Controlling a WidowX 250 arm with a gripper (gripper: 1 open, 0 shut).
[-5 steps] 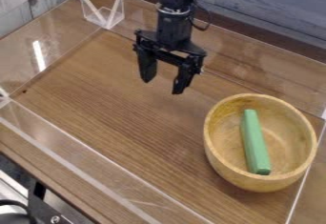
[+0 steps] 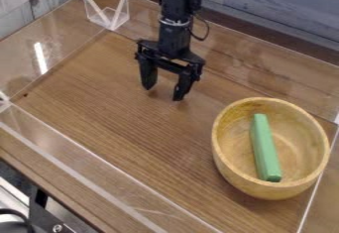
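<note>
The dark robot arm reaches down from the top middle of the view to my gripper [image 2: 167,74], which hangs over the wooden table [image 2: 106,128]. Its two dark fingers point down and stand apart, with nothing visible between them. At the right, a round yellow bowl [image 2: 298,153] holds a long green object [image 2: 265,148], lying lengthwise inside it.
A clear plastic V-shaped stand is at the back left, and a clear plastic piece sits at the left edge. Dark round hardware shows at the bottom left corner. The middle and front left of the table are clear.
My gripper has moved a little to the left and down, and its shape looks narrower. The bowl and green object look unmoved.
</note>
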